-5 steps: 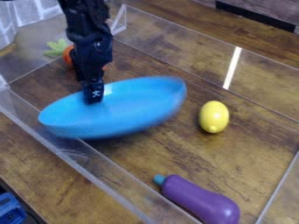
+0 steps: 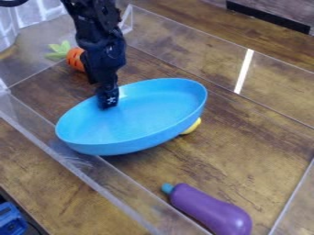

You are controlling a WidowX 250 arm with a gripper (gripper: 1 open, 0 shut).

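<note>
My black gripper (image 2: 105, 87) reaches down from the top left, its tip at the upper-left rim of a blue oval dish (image 2: 135, 115); whether it grips the rim is unclear. A yellow object (image 2: 192, 127) peeks out from under the dish's right side, mostly hidden. An orange object with a green top (image 2: 75, 59) sits behind the gripper at upper left.
A purple eggplant (image 2: 208, 207) lies at the lower right. Clear plastic walls border the wooden work area, with a blue object (image 2: 10, 222) outside at lower left. The right half of the floor is mostly clear.
The blue dish and gripper have moved slightly to the right, and the dish now covers most of the yellow object, which was in full view a second ago.
</note>
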